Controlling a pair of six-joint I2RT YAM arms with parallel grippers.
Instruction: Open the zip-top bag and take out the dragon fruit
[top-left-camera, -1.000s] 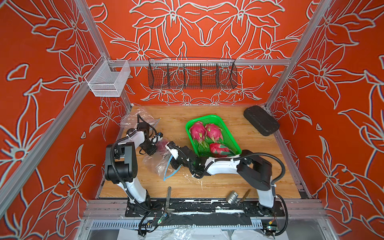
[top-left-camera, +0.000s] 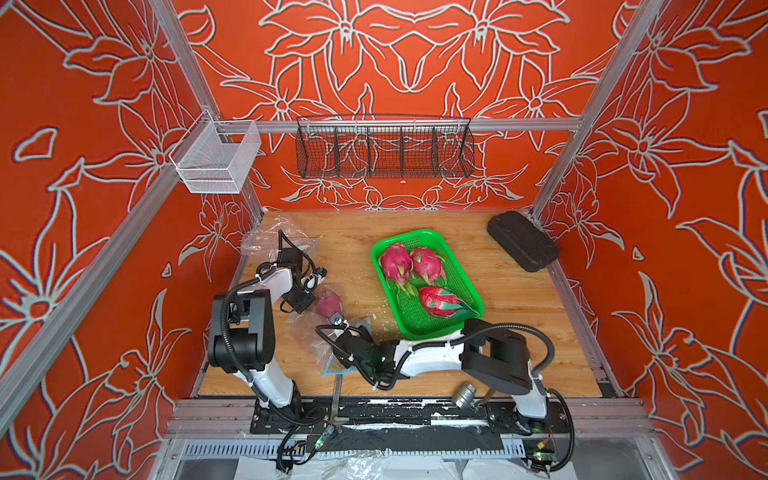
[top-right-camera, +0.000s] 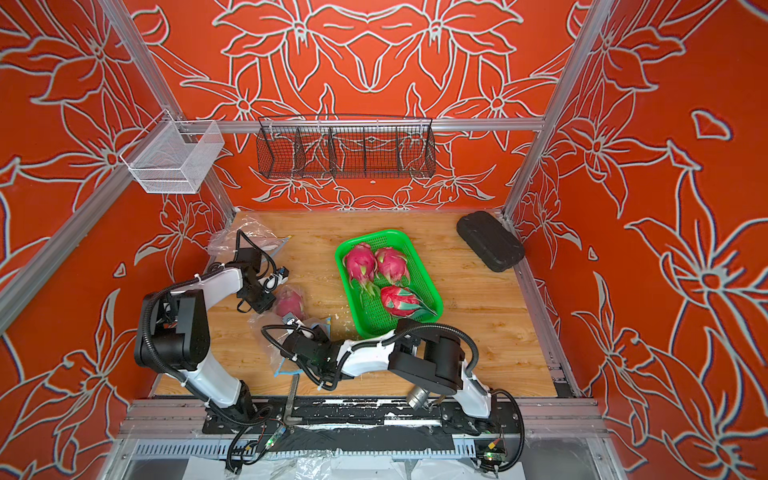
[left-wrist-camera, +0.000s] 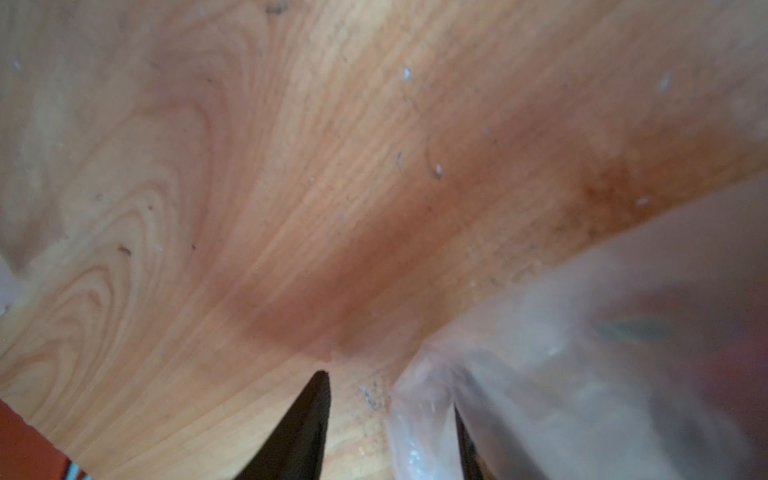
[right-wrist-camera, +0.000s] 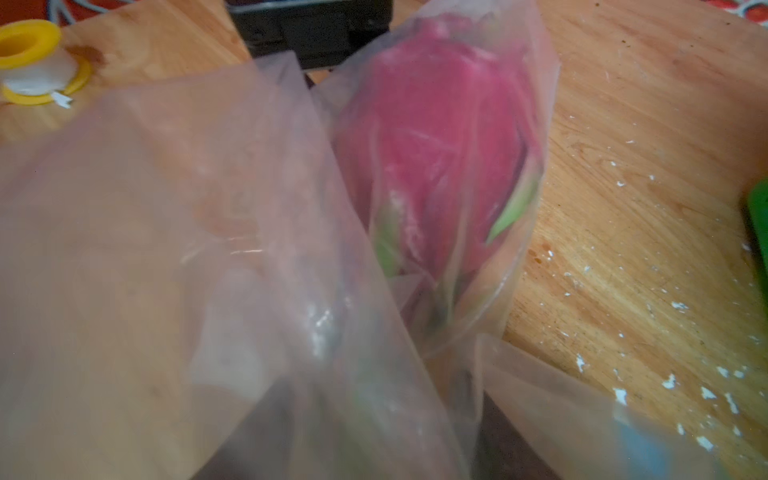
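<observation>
A pink dragon fruit (right-wrist-camera: 448, 144) lies inside a clear plastic bag (right-wrist-camera: 240, 240) on the wooden table, left of the green basket. A blue strip (top-left-camera: 340, 370) marks the bag's front edge. My left gripper is shut on a fold of the bag beside the fruit's end; in the top left view its fingers are hard to make out. My right gripper is open at the bag's mouth end, its dark fingers (right-wrist-camera: 256, 432) seen through the film. Whether both fingers are inside the bag, I cannot tell. The fruit's stem end points toward the right gripper.
A green basket (top-left-camera: 461, 262) with 3 dragon fruits stands right of the bag. Another clear plastic bag (top-left-camera: 276, 236) lies at the back left. A black case (top-left-camera: 522, 241) sits at the back right. Bare table lies between basket and case.
My right gripper sank and came toward the front, with the blue strip shifting. The left arm has moved only slightly.
</observation>
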